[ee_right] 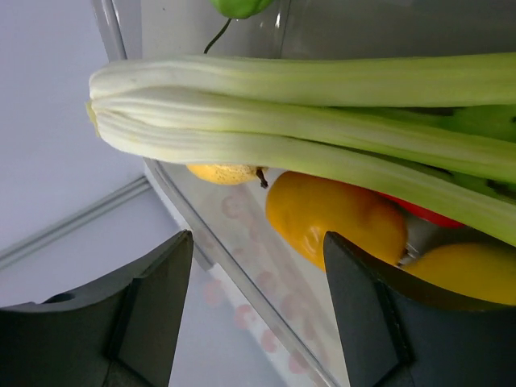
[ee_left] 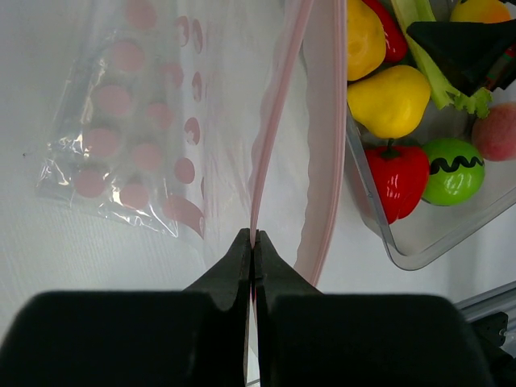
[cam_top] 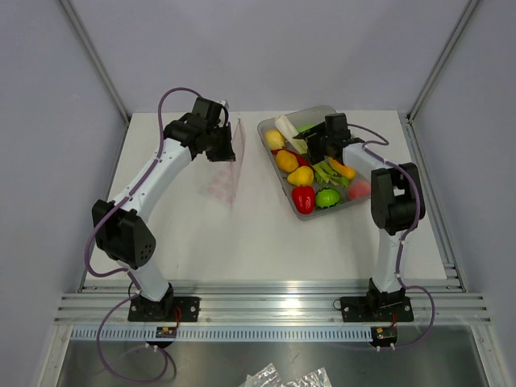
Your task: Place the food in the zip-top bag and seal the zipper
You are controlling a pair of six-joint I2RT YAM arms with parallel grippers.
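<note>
A clear zip top bag with pink dots [ee_left: 113,141] stands on the white table. Its pink rim runs between the fingertips of my left gripper, which is shut on that edge. To the right, a grey bin [cam_top: 278,179] holds the toy food. My right gripper is over the bin, fingers apart and nothing between them. A celery bunch [ee_right: 242,113] lies across the bin, beyond those fingertips. Around it are a yellow-orange fruit [ee_right: 334,214], a red pepper [cam_top: 303,199], a green tomato-like piece [cam_top: 327,197] and a peach [cam_top: 359,189].
Bare table [cam_top: 242,250] stretches in front of the bag and bin. A metal rail [cam_top: 274,294] runs along the table's front. Crumpled clear bags [cam_top: 306,379] lie near the bottom edge of the top view.
</note>
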